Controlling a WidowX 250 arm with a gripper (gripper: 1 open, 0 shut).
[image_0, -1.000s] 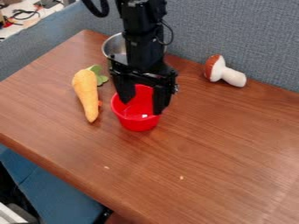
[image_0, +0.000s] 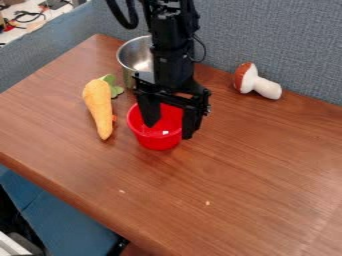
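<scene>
My black gripper (image_0: 171, 124) hangs open over a red bowl (image_0: 152, 140), its fingers straddling the bowl's upper part; a small white spot shows inside the bowl. A yellow carrot with green leaves (image_0: 99, 106) lies to the left of the bowl. A steel pot (image_0: 132, 53) stands behind the arm, partly hidden by it. A toy mushroom (image_0: 261, 85) with a red-brown cap lies on its side to the right, near the back.
The wooden table (image_0: 254, 180) is clear at the front. A grey padded wall (image_0: 281, 40) runs along the back. Cables lie off the table at the top left.
The gripper has shifted slightly to the right over the red bowl, exposing a little more of the steel pot. The objects have not visibly moved.
</scene>
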